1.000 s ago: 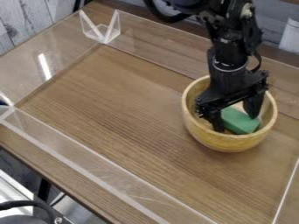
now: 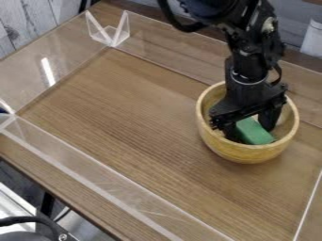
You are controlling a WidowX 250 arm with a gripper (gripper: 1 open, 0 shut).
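Note:
A round yellow bowl (image 2: 221,141) sits on the right part of the wooden table, with a green block (image 2: 254,133) lying inside it. My black gripper (image 2: 247,119) reaches down into the bowl from the top, open, its fingers spread over and beside the block. Whether the fingertips touch the block is hard to tell, as the gripper's body covers part of it.
The table's middle and left are bare wood (image 2: 113,122). Clear plastic strips run along the left side, and a transparent bracket (image 2: 108,36) stands at the back left. Cables lie at the lower left corner.
Over the last second my gripper has shifted slightly within the bowl, and the green block shows at a slightly different place beneath it. The bowl has barely moved.

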